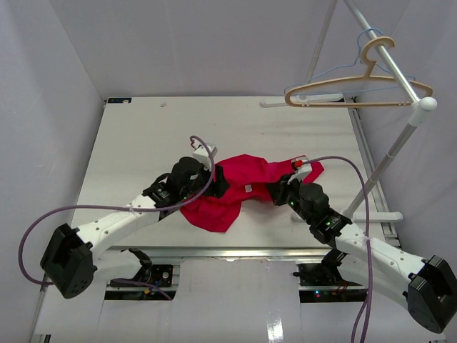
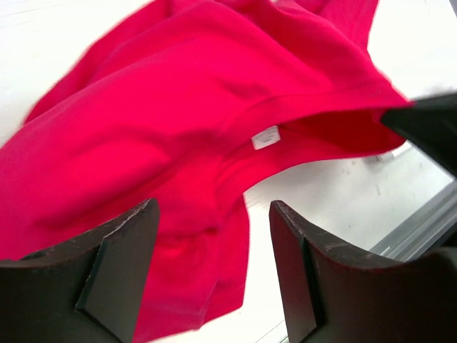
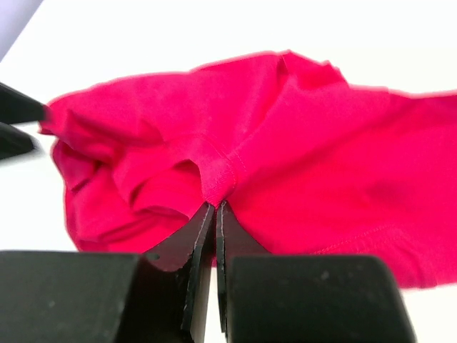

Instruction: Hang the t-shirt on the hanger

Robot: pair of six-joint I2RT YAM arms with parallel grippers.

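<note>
The red t shirt (image 1: 250,171) lies crumpled and spread on the white board. My left gripper stands open over it, nothing held between its fingers. My right gripper is shut on a fold of the red cloth at the shirt's near right part, where a small white label (image 2: 265,137) shows beside an opening in the left wrist view. The beige hanger (image 1: 346,103) hangs from the white rail at upper right, above the board.
A blue wire hanger (image 1: 335,68) hangs behind the beige one. The rail's post (image 1: 385,161) stands at the right, near my right arm. The board (image 1: 157,121) is clear at the back and left.
</note>
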